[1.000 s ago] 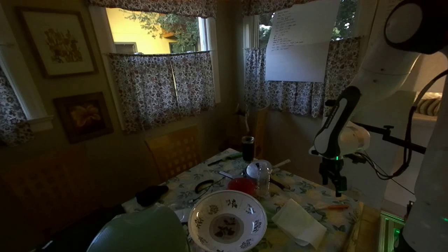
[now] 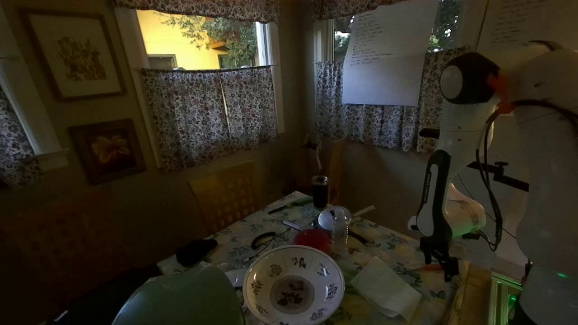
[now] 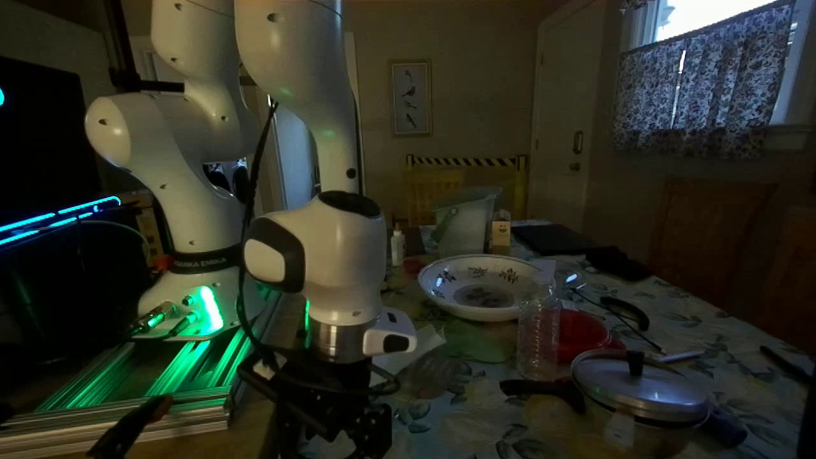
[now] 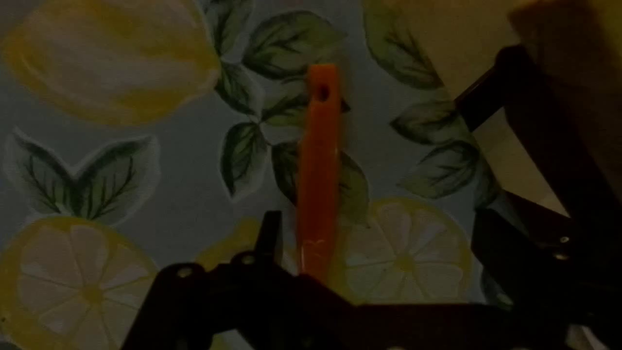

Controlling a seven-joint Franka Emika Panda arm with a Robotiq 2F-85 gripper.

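An orange handle with a hole at its far end lies on the lemon-print tablecloth, near the table's edge. In the wrist view it runs up the image, nearer my left finger than my right finger. My gripper is open above the cloth, with nothing held. The lower end of the handle disappears behind the dark gripper body. From exterior view 1, the gripper hangs just over the orange handle and partly covers it. In exterior view 2 the fingers are dark and hard to make out.
A folded white cloth and a large patterned bowl lie beside the handle. Farther off stand a clear bottle, a red dish and a lidded pot. A wooden board borders the table by the robot's base.
The arm has come down and slightly to the right in exterior view 1, bringing the gripper from well above the table to close over the orange handle. The objects on the table look unmoved.
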